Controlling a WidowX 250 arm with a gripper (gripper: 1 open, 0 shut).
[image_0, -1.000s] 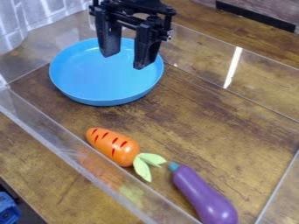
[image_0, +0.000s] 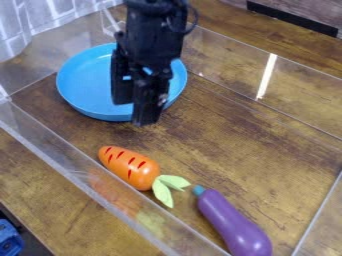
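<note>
My black gripper (image_0: 142, 100) hangs over the blue plate (image_0: 83, 78) in the middle upper part of the camera view, fingers apart, with nothing visible between them. Below it a toy carrot (image_0: 132, 167) with orange body and pale green leaves lies on the wooden floor. A purple toy eggplant (image_0: 231, 222) lies at the lower right. The gripper hides part of the plate.
Clear plastic walls run along the left and bottom of the workspace. The wooden floor (image_0: 254, 120) is otherwise bare on the right. A small blue object (image_0: 8, 240) sits outside at the lower left.
My gripper has moved down in the view, from the back of the plate toward its front edge, nearer the carrot. The plate, carrot and eggplant are unchanged.
</note>
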